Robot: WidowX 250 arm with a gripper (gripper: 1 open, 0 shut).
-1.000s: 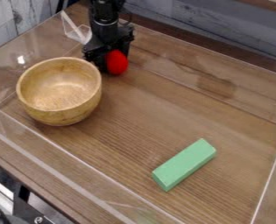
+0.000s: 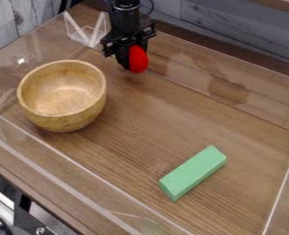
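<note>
My gripper [image 2: 130, 46] is at the back of the table, upper middle of the camera view, shut on a red object [image 2: 138, 60]. The red object appears held just above the wooden surface; whether it touches is hard to tell.
A wooden bowl [image 2: 62, 97] sits at the left. A green block [image 2: 194, 173] lies at the front right. A clear plastic item [image 2: 85, 29] is at the back left. The middle and back right of the table are clear.
My gripper and the red object have moved to the right along the back of the table. The bowl and green block have not moved.
</note>
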